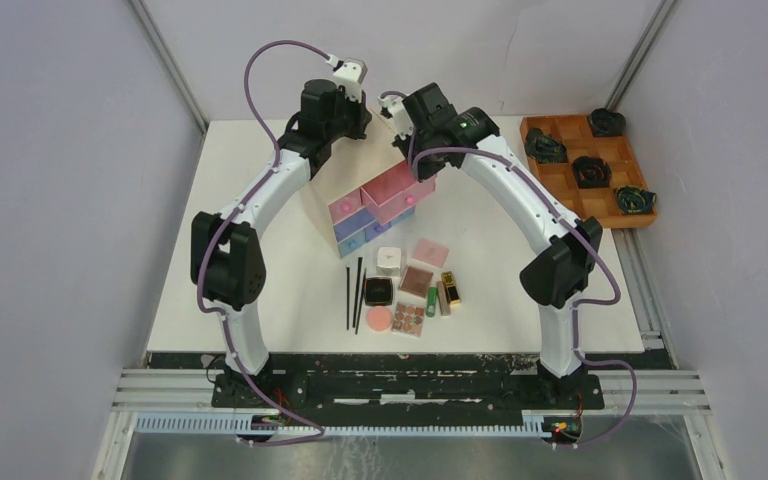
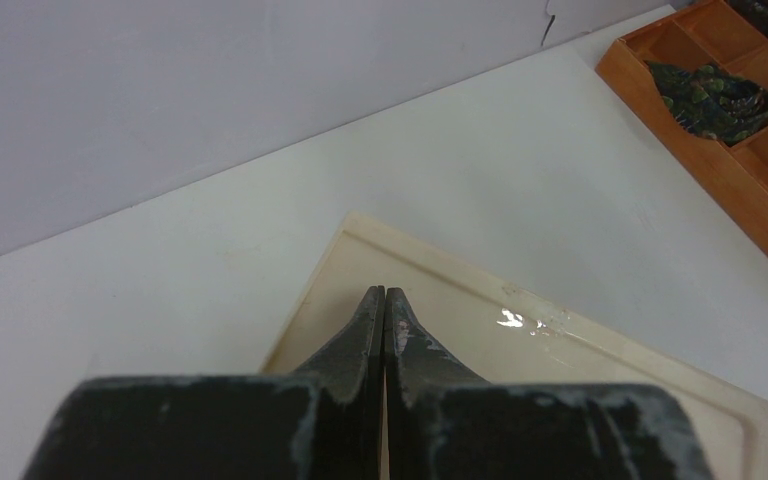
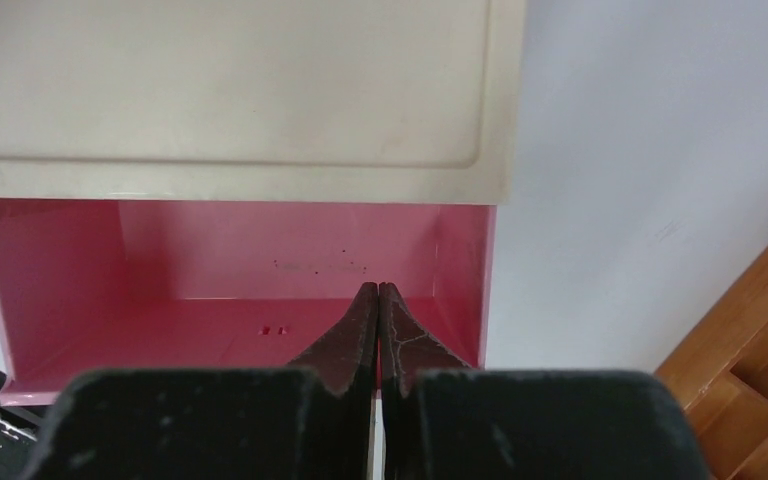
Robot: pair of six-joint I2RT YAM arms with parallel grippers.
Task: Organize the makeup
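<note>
A cream drawer organizer (image 1: 325, 185) stands at the back centre, with a pink drawer (image 1: 390, 190) pulled out at its upper right. My left gripper is over the organizer's cream top (image 2: 580, 355), fingertips together; what lies between them, if anything, is hidden. My right gripper is shut, over the open pink drawer (image 3: 210, 240), just in front of the top's edge (image 3: 260, 180). Makeup lies in front of the organizer: a white box (image 1: 389, 260), palettes (image 1: 407, 319), a pink compact (image 1: 378, 318), brushes, tubes and other items.
A wooden divided tray (image 1: 585, 170) with dark coiled items stands at the back right. The table (image 1: 500, 300) is clear to the right of the makeup and at the left. Walls border the back and sides.
</note>
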